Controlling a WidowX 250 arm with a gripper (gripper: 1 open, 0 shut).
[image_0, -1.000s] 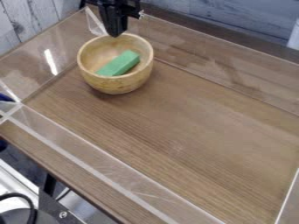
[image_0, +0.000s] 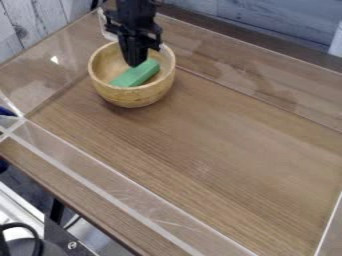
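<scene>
A light wooden bowl (image_0: 131, 94) stands in the upper left part of the table, with a green oblong object (image_0: 138, 74) lying in it. My black gripper (image_0: 134, 58) comes down from the top edge over the back half of the bowl, just above the green object's upper end. Its fingers are small and dark in the view, and whether they are apart or together is hard to make out.
The table is bare to the right and in front of the bowl. Clear plastic strips run along the lower left edge and at the far right. A pale wooden wall is at the top left, and a cable lies at the bottom left.
My gripper has moved down from above the bowl's back rim to just over the green object. The bowl and the object look unmoved.
</scene>
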